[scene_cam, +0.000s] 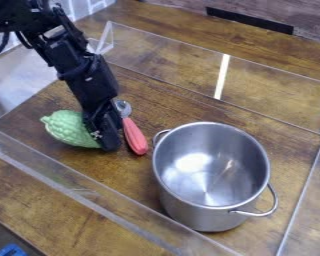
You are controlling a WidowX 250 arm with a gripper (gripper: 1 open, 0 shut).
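Observation:
My black gripper [101, 131] is low over the wooden table, shut on a pale green, bumpy vegetable-like object [67, 126] lying at the left; its fingers cover the right end of that object. Just right of the gripper lies a red-handled tool [135, 138] with a metal top, partly hidden by the arm. A large steel pot [211, 170] with two side handles stands empty to the right.
Clear plastic walls edge the wooden work area [176, 100]. A white strip [223, 76] crosses the back right. Bare wood lies behind the pot and in front of the green object. A blue object [8, 248] shows at the bottom left corner.

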